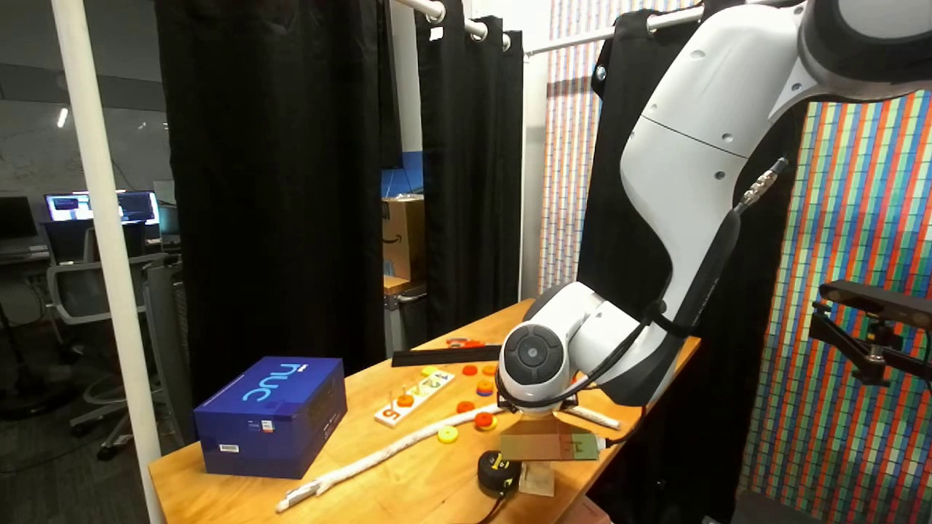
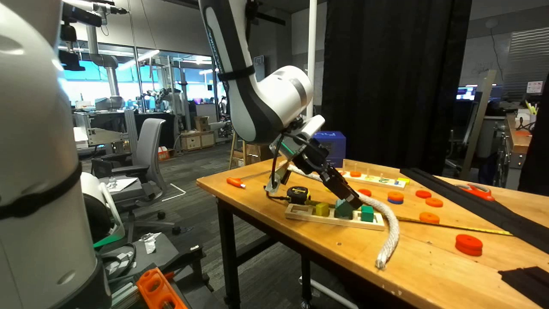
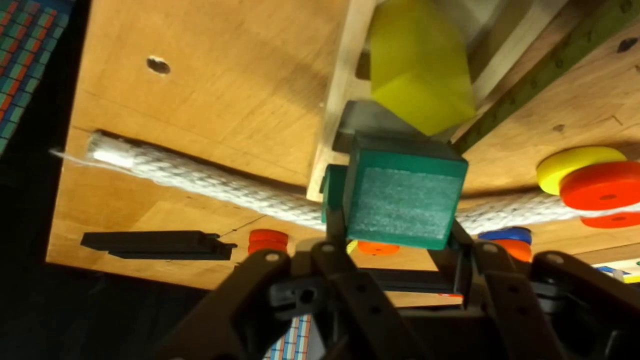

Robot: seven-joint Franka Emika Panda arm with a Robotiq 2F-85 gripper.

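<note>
A large green block (image 3: 402,201) sits between the fingers of my gripper, which is shut on it in the wrist view. Exterior view 2 has this dark green block (image 2: 343,209) at the wooden tray (image 2: 329,218), with my gripper (image 2: 354,199) slanting down over it. Whether the block touches the tray's floor, I cannot tell. A yellow block (image 3: 420,66) lies in the tray beside it. On the other side, toward the tray's end, stands a smaller green block (image 2: 366,213). The arm and camera mount hide my fingers in exterior view 1.
White rope (image 3: 210,183) runs across the table close by the tray. A black tape measure (image 1: 498,471) stands near the tray, its yellow tape (image 2: 453,226) extended. Several coloured discs, a number board (image 1: 415,399) and a blue box (image 1: 271,416) lie farther off.
</note>
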